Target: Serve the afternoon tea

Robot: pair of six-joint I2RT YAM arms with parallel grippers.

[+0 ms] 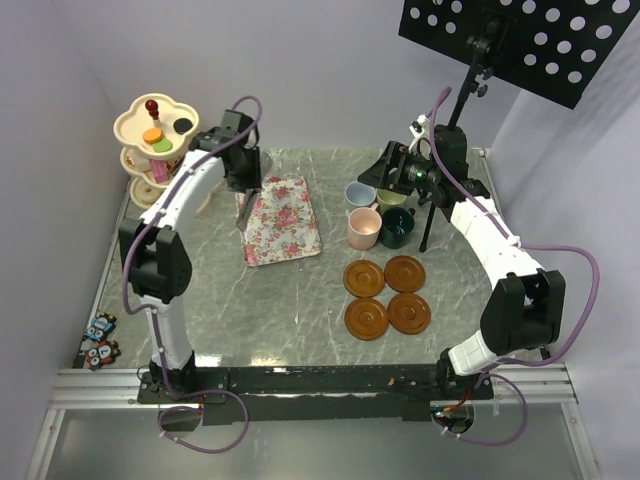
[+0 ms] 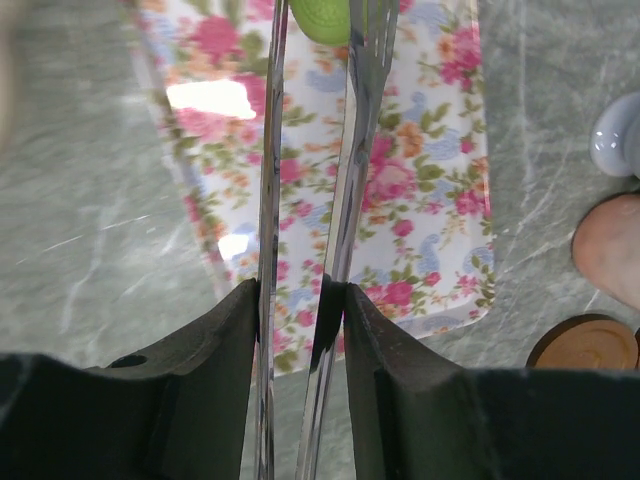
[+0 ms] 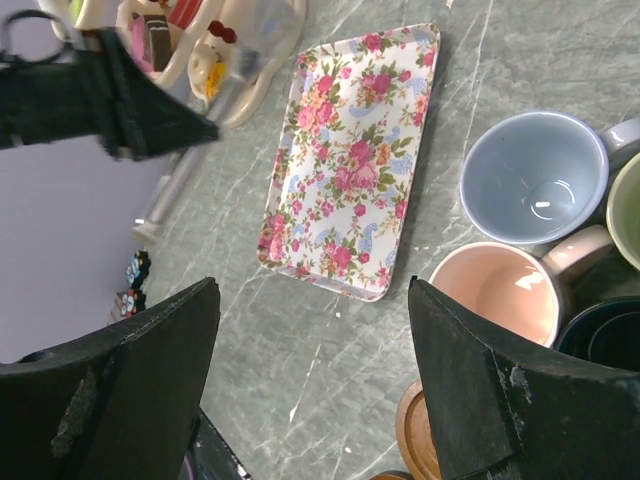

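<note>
My left gripper [image 1: 243, 176] is shut on metal tongs [image 2: 342, 220], raised over the floral tray [image 2: 420, 250]; a green item [image 2: 322, 16] sits at the tongs' far end. The tiered stand [image 1: 158, 123] holding treats is at the back left. My right gripper [image 1: 392, 172] is open, above the cups: blue [image 3: 532, 176], pink [image 3: 496, 292], light green [image 3: 626, 212] and dark green [image 3: 600, 332].
Several brown saucers [image 1: 366, 318] lie at the front right of the marble table. A black music stand [image 1: 500, 40] rises at the back right. Small colourful figures [image 1: 100, 340] lie at the front left.
</note>
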